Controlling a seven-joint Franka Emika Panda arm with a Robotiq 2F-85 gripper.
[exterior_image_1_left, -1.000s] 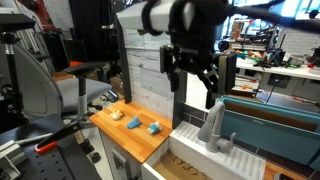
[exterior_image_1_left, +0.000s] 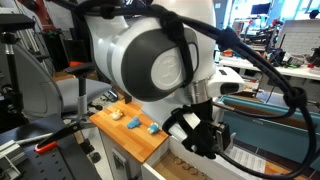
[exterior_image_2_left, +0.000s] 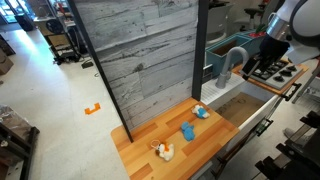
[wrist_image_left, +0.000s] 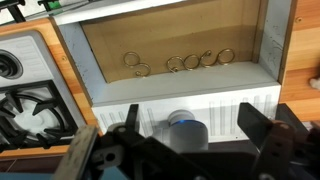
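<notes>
In the wrist view my gripper points down over a white slatted surface, its dark fingers spread wide apart. A grey rounded fixture (wrist_image_left: 187, 130) shows between them, and I cannot tell whether either finger touches it. The open drawer (wrist_image_left: 188, 85) lies at the top of that view, with several small brass rings (wrist_image_left: 191, 62) on its brown bottom. From exterior view 1, the gripper is low beside the drawer (exterior_image_1_left: 178, 168), and the arm hides the grey fixture. Exterior view 2 shows the curved grey fixture (exterior_image_2_left: 226, 68) standing near the arm.
On the wooden counter (exterior_image_2_left: 150, 132) lie two blue toys (exterior_image_2_left: 187, 131) and a white-and-orange toy (exterior_image_2_left: 163, 151). A stove (wrist_image_left: 38, 115) stands beside the slatted surface. A teal-fronted ledge (exterior_image_1_left: 270, 132) and a grey plank wall (exterior_image_2_left: 150, 50) bound the counter.
The arm has come down and closer to the camera, from high above the counter to low by the drawer. It now covers the grey fixture seen about a second ago. The toys have stayed put.
</notes>
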